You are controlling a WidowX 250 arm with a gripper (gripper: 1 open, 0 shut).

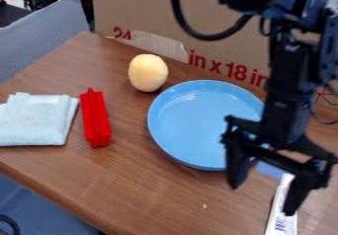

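My gripper (268,180) is open and slightly blurred, low over the right side of the table, beside the blue plate (199,116). A white tube (280,217) lies beneath and just in front of it, its upper part near or behind the fingers; nothing visible is held. A red elongated object (95,118) and a folded pale cloth (34,120) lie on the left. A round yellowish object (148,73) sits behind the plate.
The wooden table (132,195) is clear in the front middle. A cardboard box (158,17) stands along the back. A grey padded edge (40,46) borders the left.
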